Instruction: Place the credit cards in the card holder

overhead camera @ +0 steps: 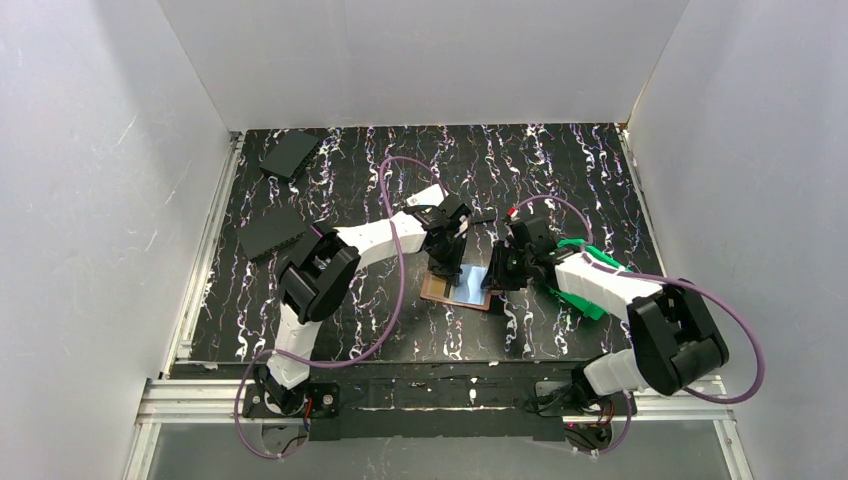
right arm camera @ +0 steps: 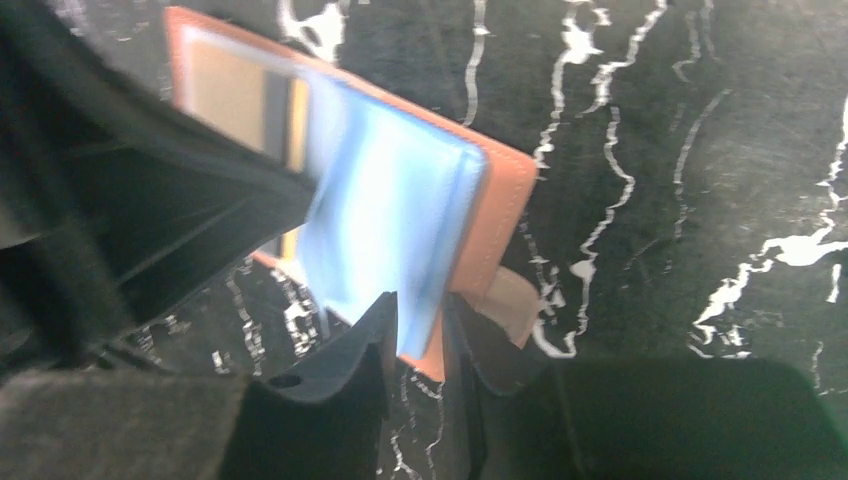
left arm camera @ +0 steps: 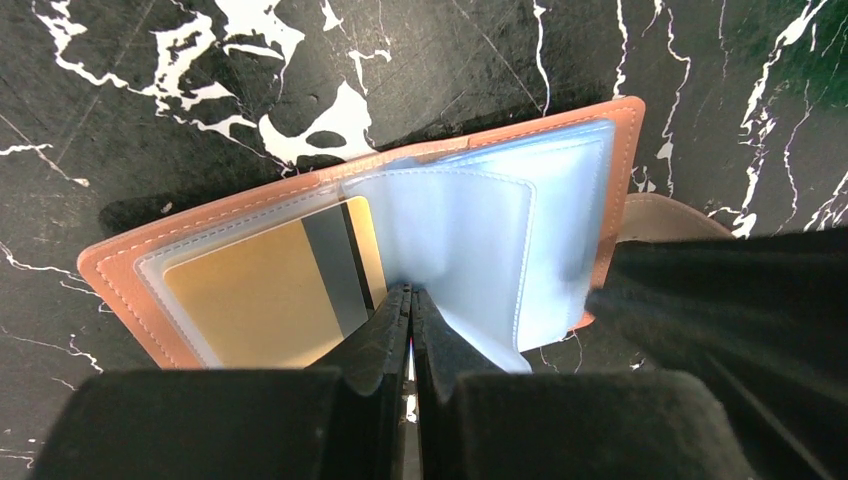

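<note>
The card holder (overhead camera: 456, 288) lies unfolded on the dark table, brown-edged with clear bluish pockets (left arm camera: 450, 220). A gold card (left arm camera: 265, 290) with a dark stripe lies in its left pocket. My left gripper is shut with nothing visible between its fingertips, which are over the holder beside the card's right edge. The tips' contact with the pocket cannot be told. At the holder's right end is my right gripper, its fingers partly open, with the brown edge (right arm camera: 490, 215) showing by its fingers. In the right wrist view the left arm hides part of the card.
Two black slabs (overhead camera: 290, 155) lie at the left. A white object (overhead camera: 427, 196) and a small dark bar (overhead camera: 484, 216) lie behind the holder. A green container (overhead camera: 580, 298) sits by the right arm. The table in front is clear.
</note>
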